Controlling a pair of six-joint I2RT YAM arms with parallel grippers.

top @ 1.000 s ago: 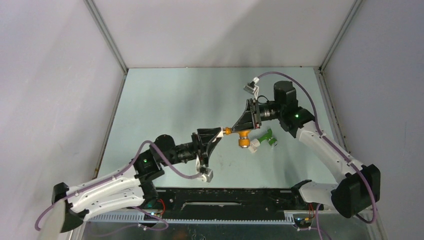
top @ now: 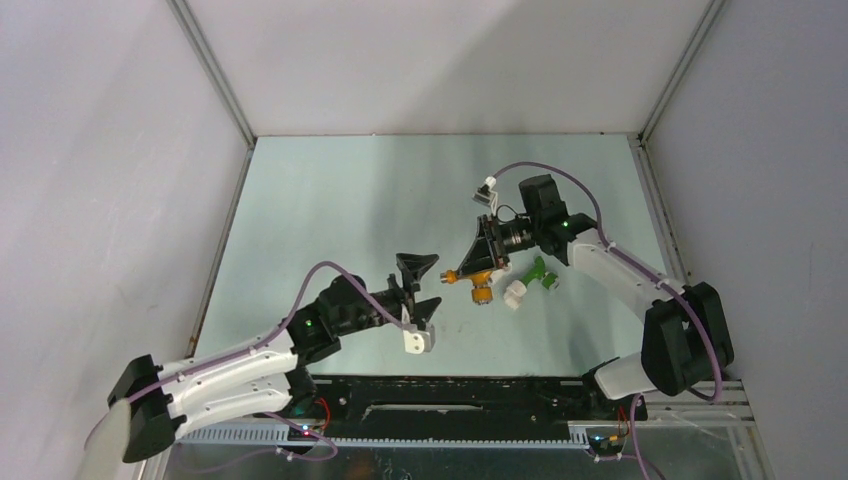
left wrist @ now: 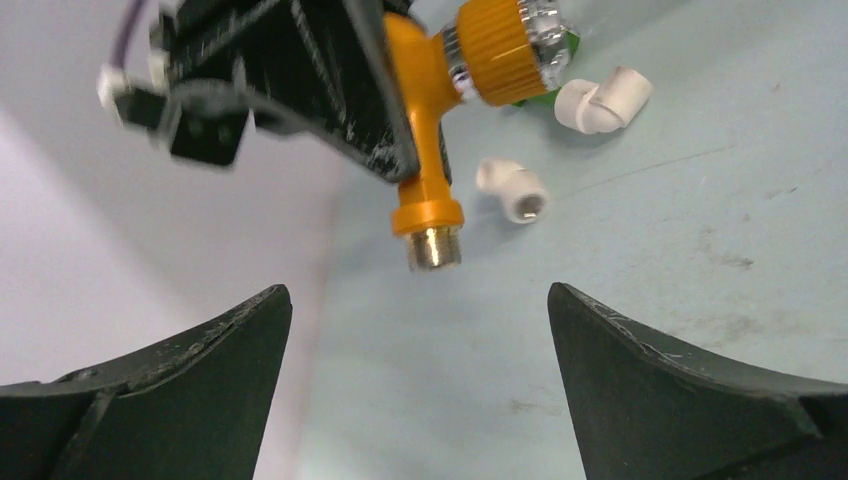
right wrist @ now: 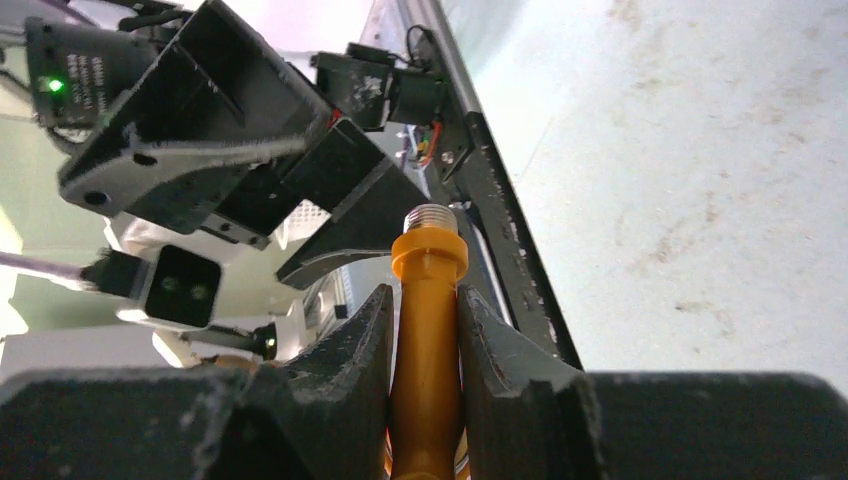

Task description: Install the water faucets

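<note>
My right gripper (top: 485, 255) is shut on an orange faucet (right wrist: 428, 350); its threaded metal tip points toward my left gripper in the top view, and a wide capped branch (left wrist: 500, 55) sticks out sideways. My left gripper (top: 420, 285) stands open just left of the faucet, with nothing between its fingers in the left wrist view. Two white elbow fittings (left wrist: 603, 100) show beyond the faucet in that view, the second white fitting (left wrist: 505, 185) nearer the middle. A green faucet piece (top: 538, 275) lies on the table under the right arm.
The pale table (top: 330, 190) is clear at the left and back. White walls enclose it on the sides and back. A black rail (top: 460, 395) runs along the front edge, with cables near both arm bases.
The white piece seen between my left gripper's fingers at the faucet tip is no longer there, and that gripper is open. My right gripper has moved slightly left with the faucet.
</note>
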